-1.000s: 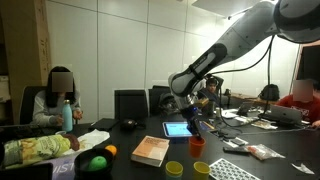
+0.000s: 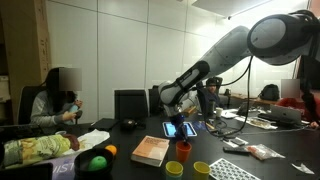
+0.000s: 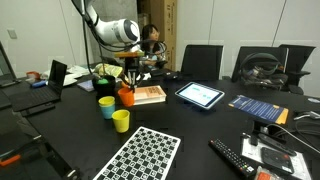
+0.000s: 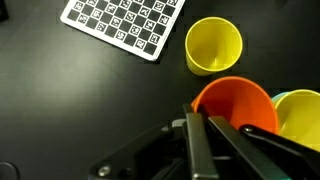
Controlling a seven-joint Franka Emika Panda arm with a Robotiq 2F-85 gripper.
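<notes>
In the wrist view an orange cup (image 4: 240,105) lies under my gripper, whose closed fingers meet its near rim. Exterior view 1 shows the same gripper (image 2: 182,136) pointing down at the orange cup (image 2: 182,151); in exterior view 2 the orange cup (image 3: 127,96) hangs below or stands under the arm. I cannot tell whether it clears the table. A yellow cup (image 4: 213,45) stands apart from it. Close by on the other side is a cup with a yellow inside (image 4: 302,117) and a strip of light blue at its edge.
A black-and-white checkered board (image 3: 138,158) lies in front of the cups in exterior view 2. Beside them is an orange-and-white book (image 2: 150,150). A black bowl holding a green ball (image 2: 97,163), a tablet (image 3: 200,95) and a keyboard (image 3: 233,158) are also on the black table. Its middle in exterior view 2 is bare.
The gripper and the orange cup have moved together to the left in exterior view 1. The yellow cups in front have stayed put.
</notes>
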